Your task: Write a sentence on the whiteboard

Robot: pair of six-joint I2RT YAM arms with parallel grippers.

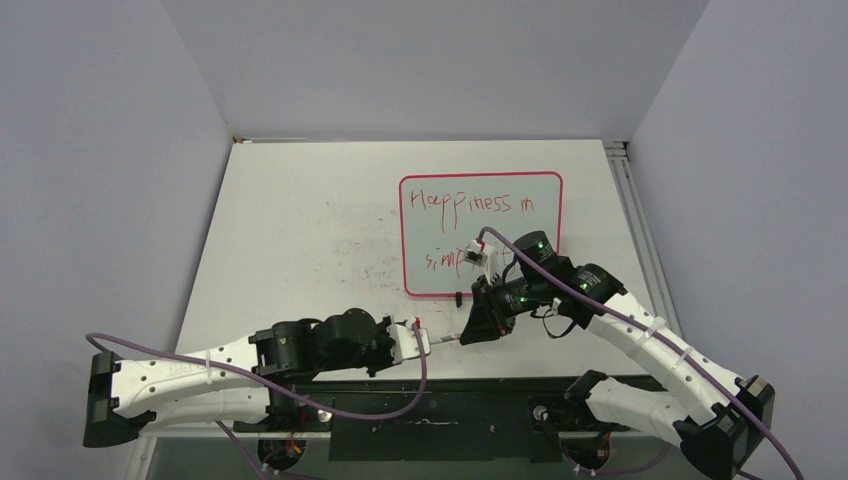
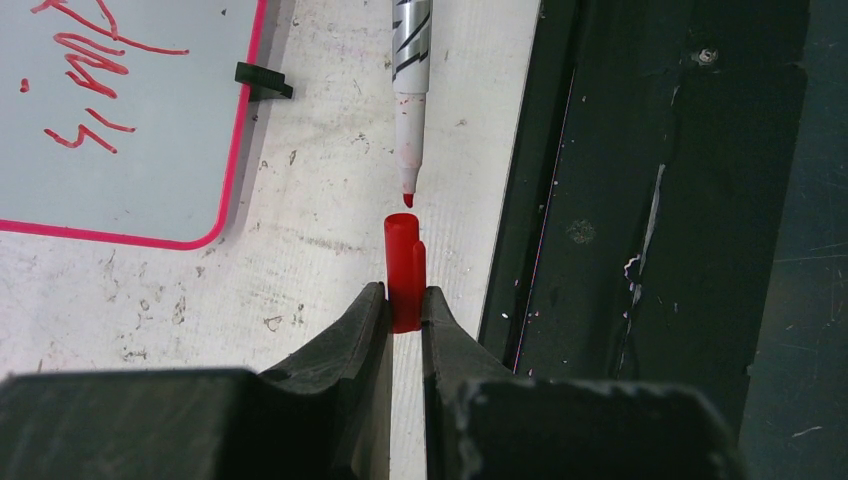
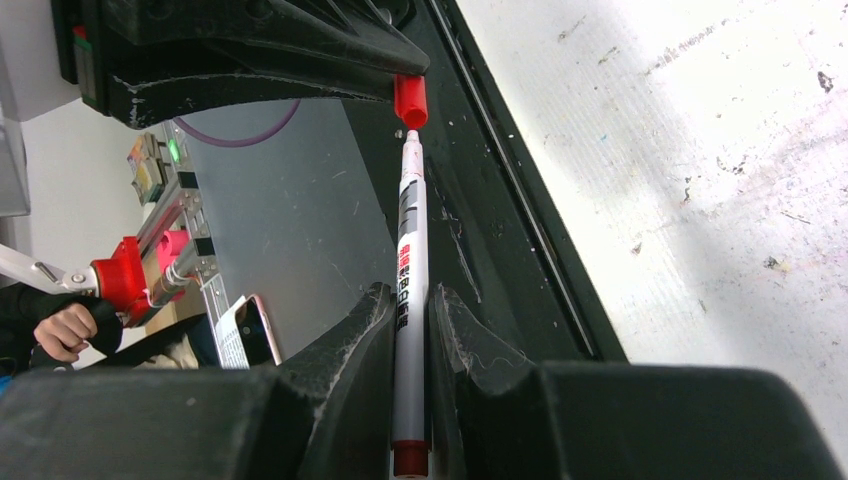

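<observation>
The pink-framed whiteboard (image 1: 480, 185) carries red handwriting, "Happiness in" above and a second line starting "simp", partly covered by my right arm. In front of the board's lower edge my right gripper is shut on the marker (image 3: 411, 255), a white pen with a red end. Facing it, my left gripper is shut on the red cap (image 2: 403, 265). The marker's bare red tip (image 2: 408, 199) points at the cap's end. In the left wrist view a small gap separates them, roughly in line.
A black clip (image 2: 264, 80) sticks out from the board's edge. The white table (image 1: 300, 230) is bare left of the board. A dark strip (image 1: 450, 420) runs along its front edge. Purple cables loop over both arms.
</observation>
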